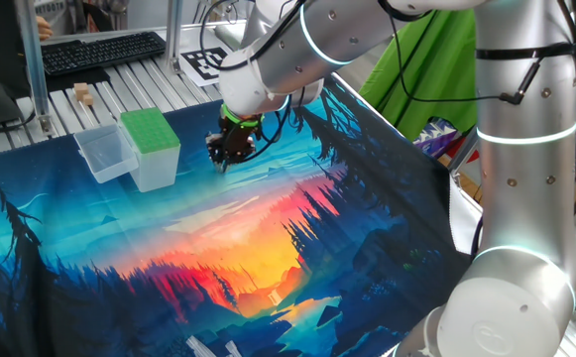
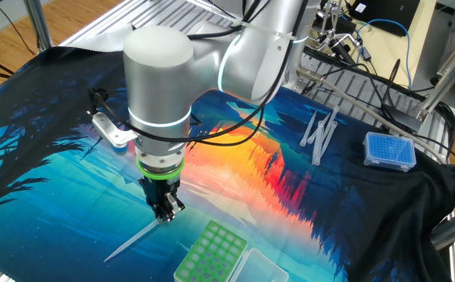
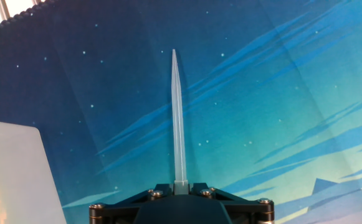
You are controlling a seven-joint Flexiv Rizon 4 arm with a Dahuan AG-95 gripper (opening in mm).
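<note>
A long, clear tapered plastic pipette tip [image 3: 179, 124] points away from my gripper in the wrist view. Its wide collar sits between the two fingertips, which are drawn in close on either side, so the gripper looks shut on it. In exterior view 2 the same tip [image 2: 133, 240] slants from the gripper [image 2: 164, 213] down to the left, low over the cloth; whether it touches the cloth cannot be told. The gripper [image 1: 224, 162] hides the tip in exterior view 1. Beside it stands a white box with a green perforated top [image 1: 150, 132], its clear lid [image 1: 107, 152] hanging open.
More loose clear tips [image 2: 319, 137] lie on the printed cloth [image 2: 63, 207]. A blue rack [image 2: 389, 150] stands near the table's edge. Beyond the cloth are a keyboard [image 1: 104, 53] and small wooden blocks [image 1: 83, 93]. The cloth's middle is open.
</note>
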